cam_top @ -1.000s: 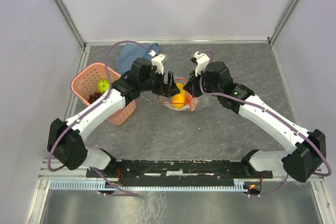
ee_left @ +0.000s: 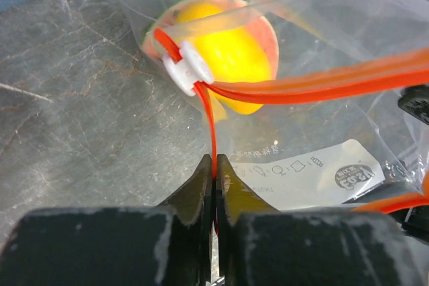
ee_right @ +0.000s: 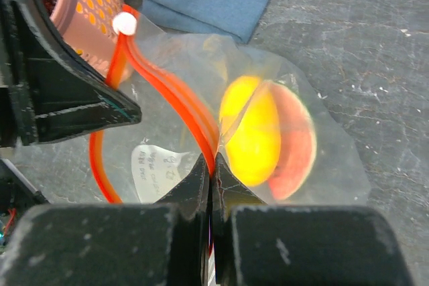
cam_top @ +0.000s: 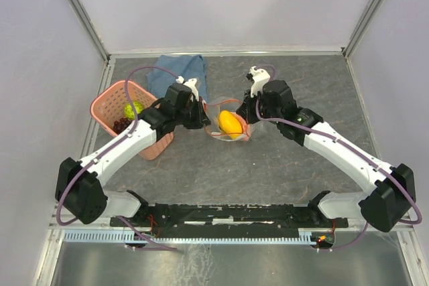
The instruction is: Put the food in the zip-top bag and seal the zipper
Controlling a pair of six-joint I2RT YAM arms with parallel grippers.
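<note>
The clear zip bag (cam_top: 218, 108) with orange zipper strips lies at the middle, holding a yellow oblong food item (cam_top: 230, 125) and a pink-rimmed item (ee_right: 295, 145) behind it. My left gripper (cam_top: 204, 120) is shut on the bag's left edge; in the left wrist view the orange strip runs between its fingertips, near the white slider (ee_left: 188, 68). On the bag's right side, my right gripper (cam_top: 244, 117) is shut, with the orange zipper strip running into its fingertips in the right wrist view.
A pink basket (cam_top: 107, 105) with grapes and a green-yellow fruit stands at the left, beside a folded blue cloth (cam_top: 177, 72) at the back. The grey surface at the front and right is clear.
My left gripper has drawn back from over the food to the bag's left edge and shut on it. My right gripper, still shut on the bag, has moved slightly down, back and to the right.
</note>
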